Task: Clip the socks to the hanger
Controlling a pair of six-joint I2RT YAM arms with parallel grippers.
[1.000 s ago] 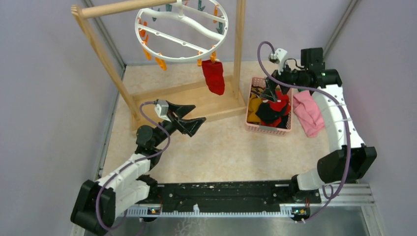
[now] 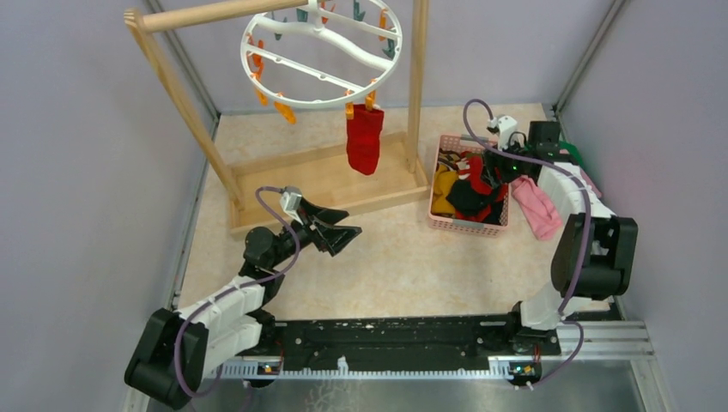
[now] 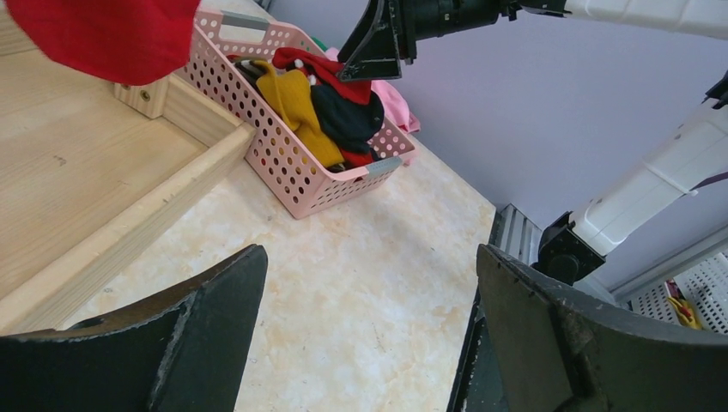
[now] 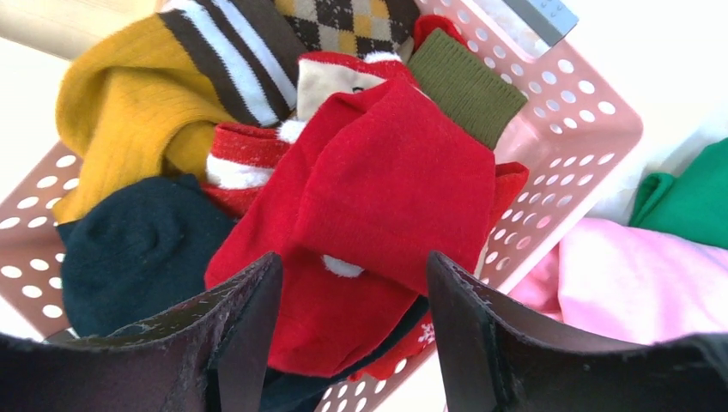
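A red sock (image 2: 365, 140) hangs from an orange clip (image 2: 370, 96) at the front right of the round white hanger (image 2: 322, 104). Part of that sock (image 3: 112, 30) fills the upper left of the left wrist view. In the pink basket (image 2: 468, 225) lie several socks, among them a red one (image 4: 395, 180), a mustard one (image 4: 142, 120) and a dark one (image 4: 142, 253). My right gripper is over the basket, fingers apart on either side of the red sock's lower part, not clamped on it. The left gripper (image 2: 342, 228) stands open and empty above the table.
Pink cloth (image 2: 538, 208) and green cloth (image 4: 695, 197) lie outside the basket on its right. The hanger's wooden frame (image 2: 335, 208) stands at the back left, with one post (image 2: 418, 86) near the basket. The table's front middle (image 2: 403, 275) is clear.
My right arm has shifted over the basket, its gripper now further right and lower. The left gripper has moved slightly. The hanging sock swings and turns under its clip.
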